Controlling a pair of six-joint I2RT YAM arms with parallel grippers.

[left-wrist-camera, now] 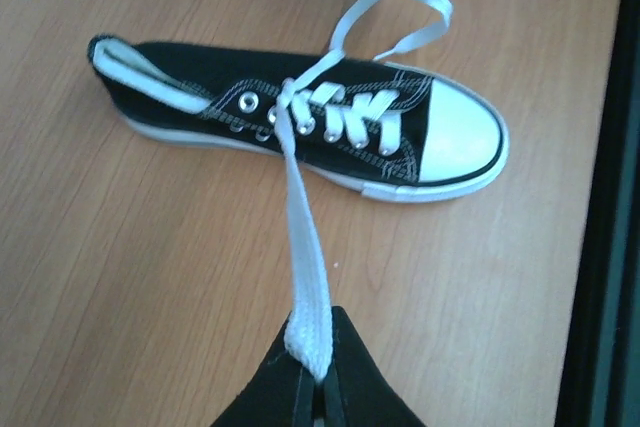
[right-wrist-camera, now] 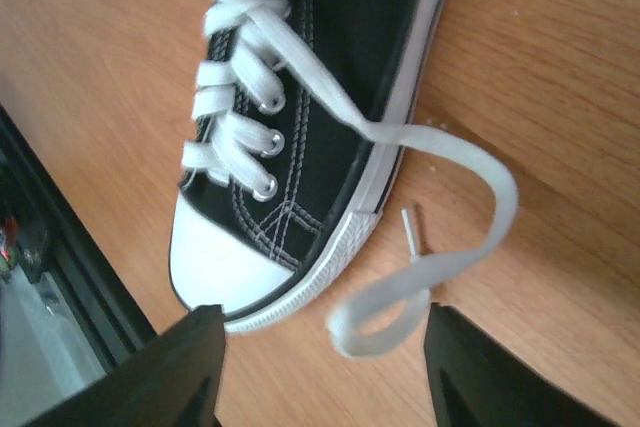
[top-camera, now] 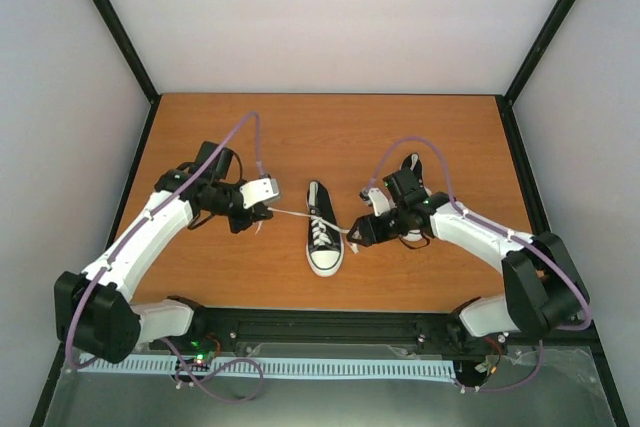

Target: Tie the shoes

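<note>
A black shoe (top-camera: 321, 227) with a white toe lies mid-table, toe toward the front. One white lace (left-wrist-camera: 305, 237) runs taut from its eyelets to my left gripper, which is shut on it left of the shoe. The other lace end (right-wrist-camera: 470, 257) curls loose on the shoe's right side, slack in the right wrist view. My right gripper stands open, its fingers (right-wrist-camera: 465, 367) apart and the lace's loop showing between and beyond them. Right of the shoe, the second shoe (top-camera: 412, 165) is mostly hidden behind my right arm.
The wooden table (top-camera: 240, 277) is bare around the middle shoe, at its back and front. A dark frame rail (top-camera: 320, 322) edges the front. Purple tubes (top-camera: 485, 219) arch over both arms.
</note>
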